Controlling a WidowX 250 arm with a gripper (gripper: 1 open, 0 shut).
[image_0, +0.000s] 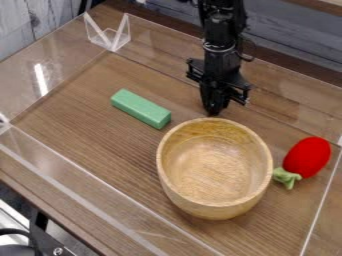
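Observation:
The black robot gripper (211, 104) reaches down from the top centre of the camera view to just behind a light-brown wooden bowl (214, 195). Its lower part is shut, with nothing visible between the fingers. A green block (140, 108) lies to its left, and a red object (307, 156) with a small pale-green piece (287, 178) at its tip lies at the right, beside the bowl.
The brown wooden table (74, 160) is mostly clear on the left. A clear wire-like or plastic item (107, 33) stands at the back left. A grey wall stands past the table's edge at top, and dark space lies past its edge at lower left.

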